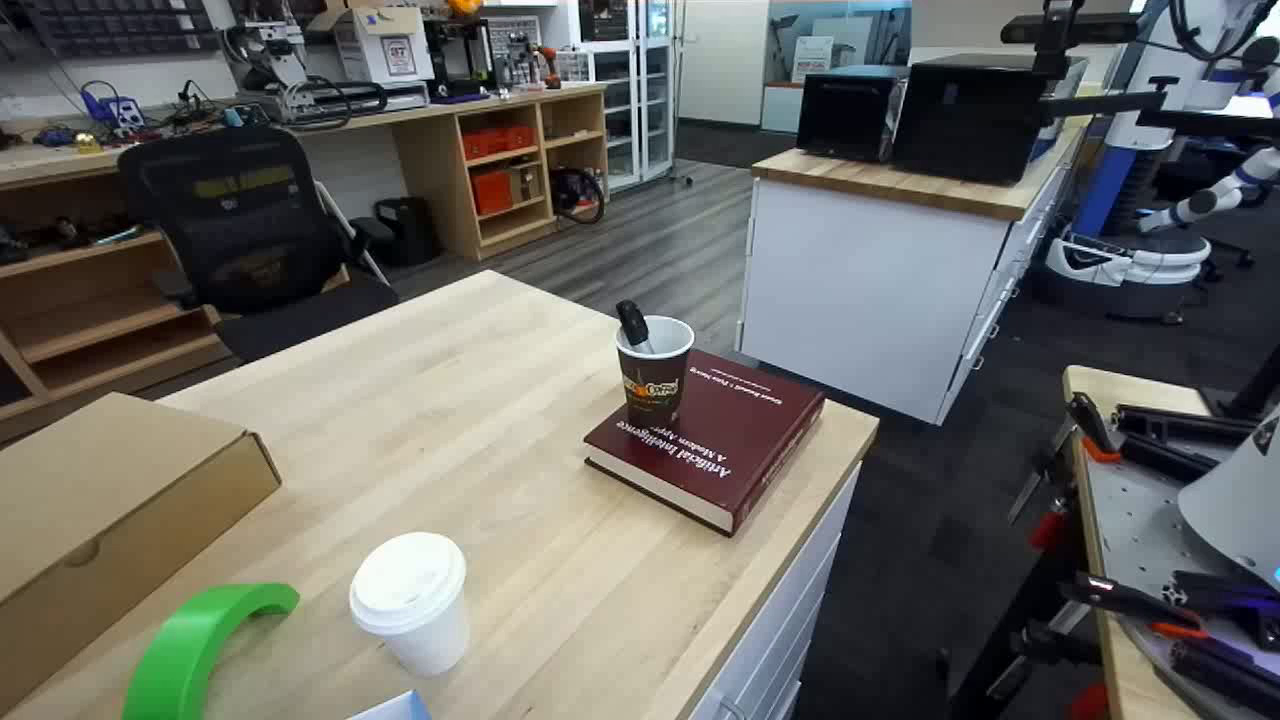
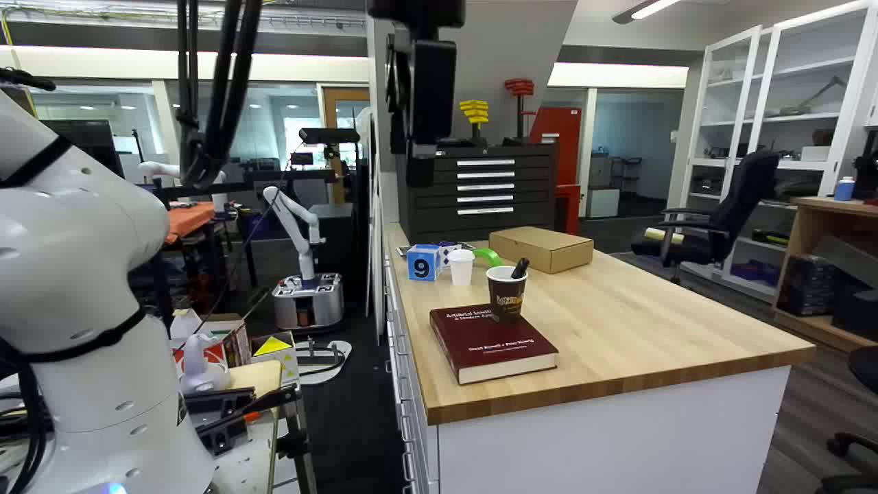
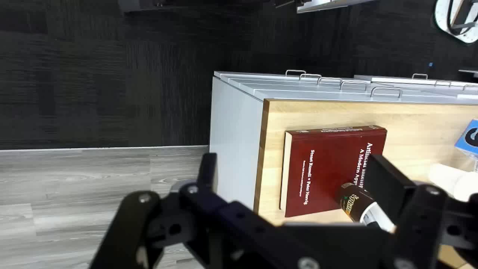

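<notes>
A thick dark red book (image 1: 750,420) lies flat near the corner of the wooden table (image 1: 528,348). On top of it stands a dark paper cup (image 1: 654,390) with a white inside, upright, and a black-handled object (image 1: 632,322) leans out of its mouth. High above the table, my gripper is open, its fingers wide apart and nothing between them. The wrist view looks down on the book (image 3: 329,172) and the cup (image 3: 356,201), with one finger covering part of the scene beside the cup.
Farther along the table are a white lidded cup (image 1: 411,594), a green arch (image 1: 198,642), a brown cardboard box (image 1: 120,480) and a blue-and-white number block (image 2: 423,263). The tabletop's middle is bare. Drawer handles (image 3: 386,89) line one side of the table.
</notes>
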